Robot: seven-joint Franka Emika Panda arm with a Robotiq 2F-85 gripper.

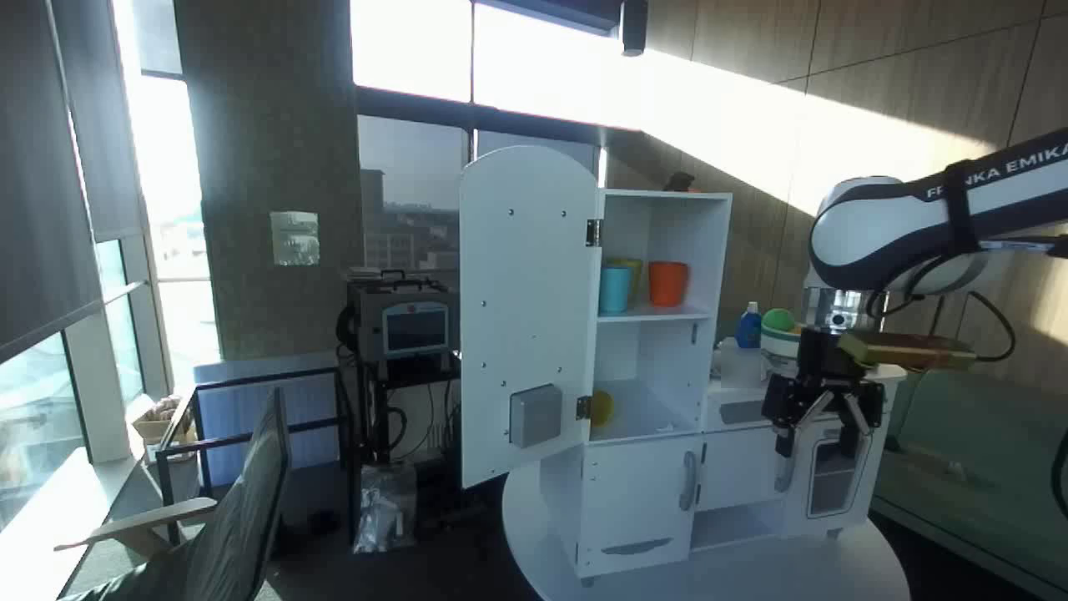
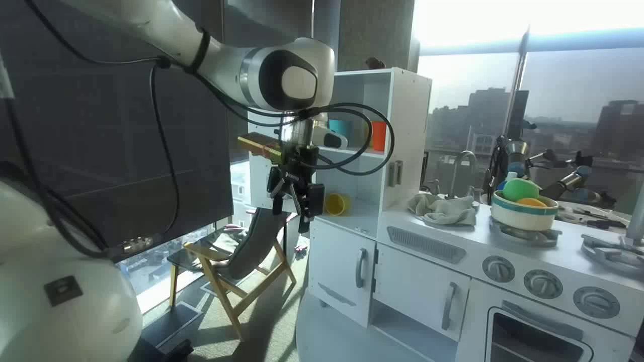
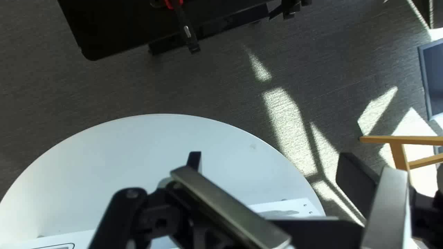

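Note:
My gripper [image 1: 818, 441] hangs pointing down in front of the white toy kitchen, its fingers apart and nothing between them. In exterior view 2 the gripper [image 2: 291, 217] appears left of the cabinet's yellow cup [image 2: 335, 204], which lies on its side on the lower shelf. A blue cup [image 1: 615, 289] and an orange cup [image 1: 667, 285] stand on the shelf above, with a yellowish-green one [image 1: 633, 269] partly hidden behind. The tall cabinet door [image 1: 528, 290] is swung wide. From the wrist, the open gripper shows over the round white table [image 3: 162, 137] and floor.
On the counter, a white bowl [image 2: 524, 211] holds a green ball [image 2: 519, 189] and an orange item [image 2: 532, 201]. A crumpled cloth [image 2: 445, 208] and a blue bottle [image 1: 748, 326] are there too. A folding chair [image 2: 253, 247] stands on the floor nearby.

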